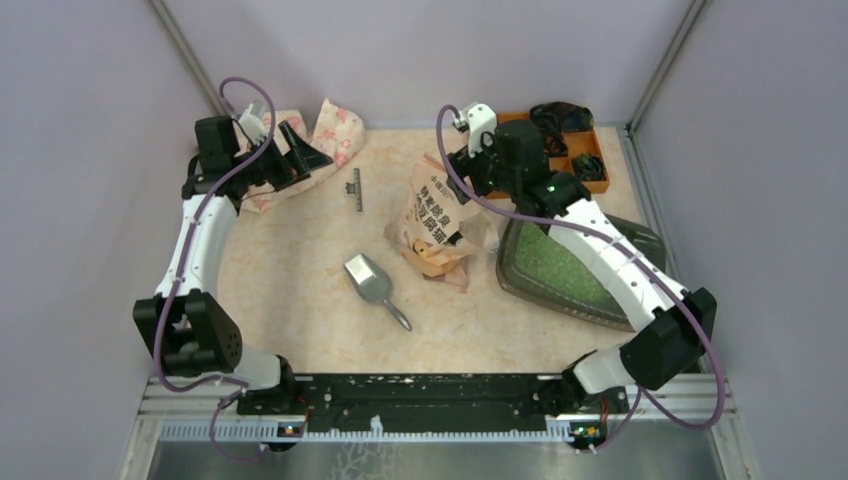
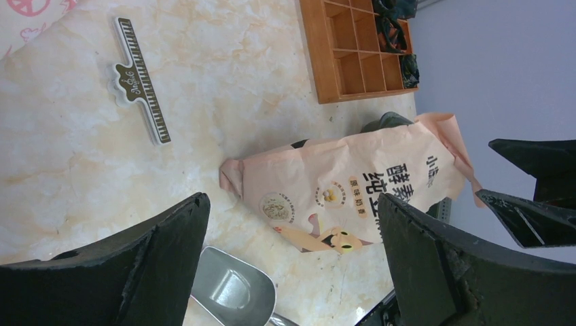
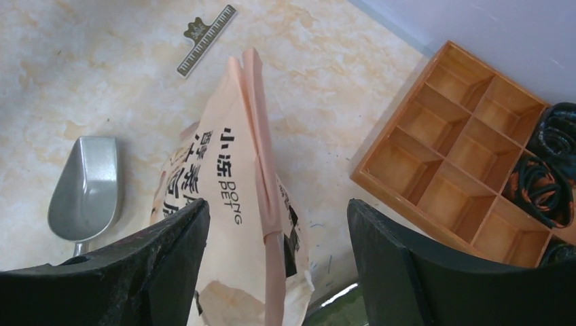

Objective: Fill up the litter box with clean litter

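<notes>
A pale peach litter bag (image 1: 435, 225) with black printing stands mid-table, its folded top strip (image 3: 261, 163) running beneath my right gripper (image 1: 470, 170); the right wrist view shows that gripper open, with its fingers above the bag. My left gripper (image 1: 305, 150) is open over the left back of the table, above a patterned cloth (image 1: 335, 130). The dark-rimmed litter box (image 1: 560, 265) lies at the right with a green bottom, partly under the right arm. A grey metal scoop (image 1: 373, 285) lies left of the bag.
A wooden compartment tray (image 3: 435, 170) holding coiled black cables and dark items sits at the back right. A small ruler (image 2: 142, 81) lies between the cloth and the bag. The front-left table surface is clear.
</notes>
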